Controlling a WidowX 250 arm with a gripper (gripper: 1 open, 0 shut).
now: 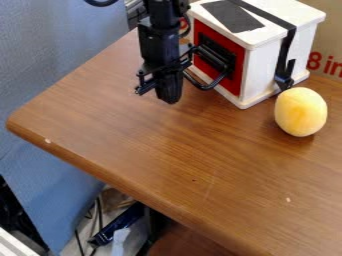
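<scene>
My gripper (168, 86) hangs at the top middle of the camera view, black, pointing down just left of a white box (262, 78) with a red front panel (229, 84) and black straps. Whether its fingers are open or shut is hard to tell against the dark mechanism. A pale yellow, round fruit-like object (301, 112) sits on the wooden table (160, 170), to the right of the box's front corner.
A cardboard box (327, 55) stands behind at the right. A blue partition (54, 60) borders the table on the left. The front and left of the tabletop are clear. Cables and dark items lie below the table's left edge.
</scene>
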